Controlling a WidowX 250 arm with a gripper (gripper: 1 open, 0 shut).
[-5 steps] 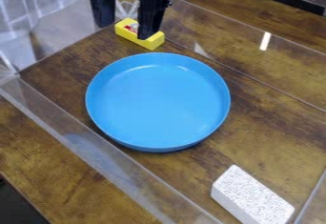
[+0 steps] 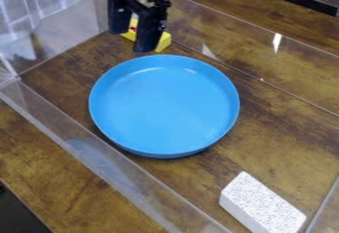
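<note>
My black gripper (image 2: 137, 24) is at the top, open, over a yellow object (image 2: 158, 40) on the wooden surface, which it partly hides. Below them lies a large blue plate (image 2: 163, 108), empty.
A white speckled block (image 2: 261, 202) lies at the lower right. Clear plastic walls run along the left and the other sides. The wood to the right of the plate is bare.
The plate and white block have stayed put.
</note>
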